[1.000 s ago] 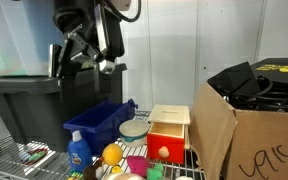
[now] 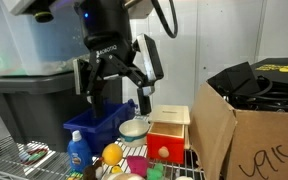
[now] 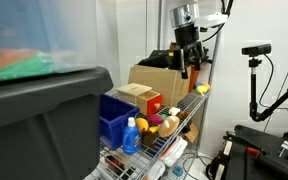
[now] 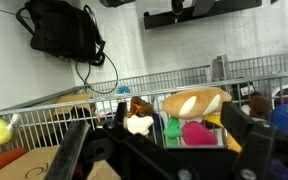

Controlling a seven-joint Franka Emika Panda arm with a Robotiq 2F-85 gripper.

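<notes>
My gripper hangs above the wire rack, its two fingers spread wide with nothing visible between them. In the second exterior view the gripper is high over the far end of the rack. From the wrist, a tan bread-like piece lies on the rack, with a pink item and a green item close by. An orange ball and a blue bottle stand below and left of the gripper in the first exterior view. The gripper touches none of these.
A blue bin, a teal-rimmed bowl and a red-orange box occupy the back. An open cardboard box rises at the right. A large grey tote stands beside the rack.
My gripper has travelled to the right and lower in the first exterior view. Its fingers stay spread. The things on the rack have not moved.
</notes>
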